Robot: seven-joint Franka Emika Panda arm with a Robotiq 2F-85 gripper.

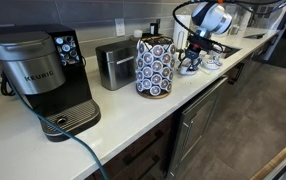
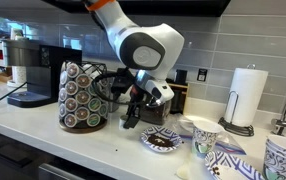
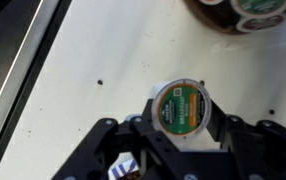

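A coffee pod (image 3: 181, 108) with a green and orange lid sits between the fingers of my gripper in the wrist view, lid facing the camera. The fingers are closed around its sides. In the second exterior view my gripper (image 2: 133, 112) hangs above the counter, between the pod carousel (image 2: 81, 100) and a patterned plate (image 2: 162, 138). From the first exterior view, the gripper (image 1: 190, 62) appears beyond the carousel (image 1: 154, 68), small and partly lost against the dishes.
A Keurig coffee maker (image 1: 45, 85) and a metal box (image 1: 117, 64) line the wall. Patterned cups (image 2: 206, 138), bowls (image 2: 284, 158) and plates crowd the counter on the right. Bare white counter (image 1: 118, 115) lies in front of the metal box.
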